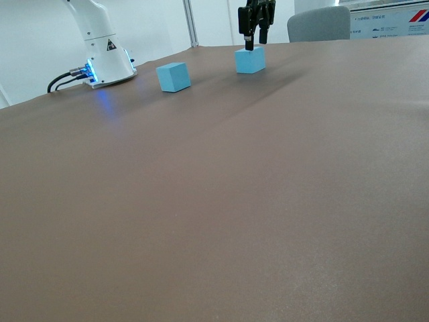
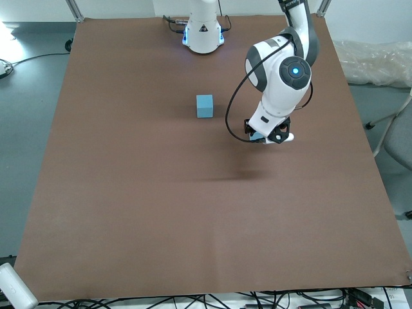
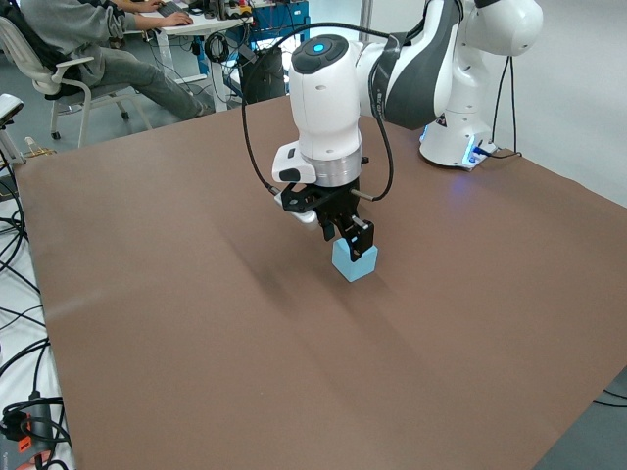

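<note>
Two light blue cubes rest on the brown table. One cube (image 2: 205,106) stands alone left of the arm, also at the left in the top view (image 1: 173,78). The other cube (image 3: 355,264) is right under my black gripper (image 1: 256,37), which hangs at its top; in the left view it is mostly hidden behind the wrist. In the top view my two fingers appear apart, one low over the cube's top; whether they touch it I cannot tell.
The robot's white base (image 2: 203,35) stands at the back of the table (image 2: 206,212). Cables hang around the arm and lie along the near edge. Most of the tabletop is clear. A grey chair (image 2: 399,135) stands beside it.
</note>
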